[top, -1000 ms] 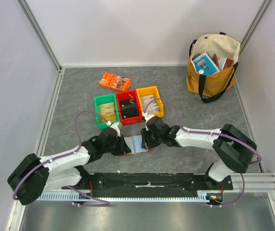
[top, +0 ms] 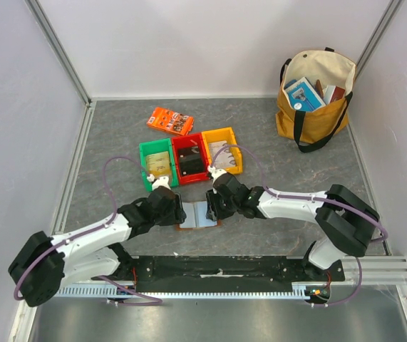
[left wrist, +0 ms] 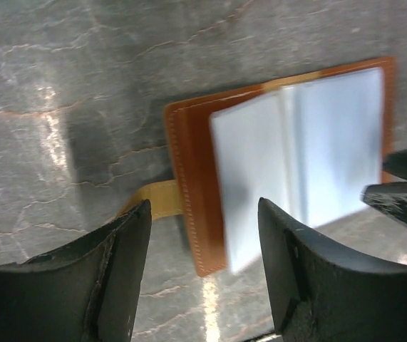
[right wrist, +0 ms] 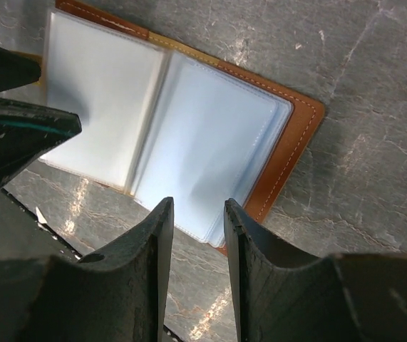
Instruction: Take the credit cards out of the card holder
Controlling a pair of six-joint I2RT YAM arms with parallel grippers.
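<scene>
The brown card holder lies open on the grey table, its clear, whitish sleeves facing up. No card can be made out in them. In the left wrist view, my left gripper is open at the holder's left side. One finger is over the table and tan strap, the other over the left sleeve. My right gripper is at the lower edge of the right-hand sleeve, fingertips a little apart. Whether the sleeve's edge lies between them is unclear. From above, both grippers hide parts of the holder.
Behind the grippers stand a green bin, a red bin and a yellow bin, each with things inside. An orange packet lies behind them. A tan bag fills the back right corner. Open table lies on both sides.
My left gripper has shifted left across the holder, uncovering more of its left sleeve. The right arm has moved only slightly. The bins, packet and bag have stayed put.
</scene>
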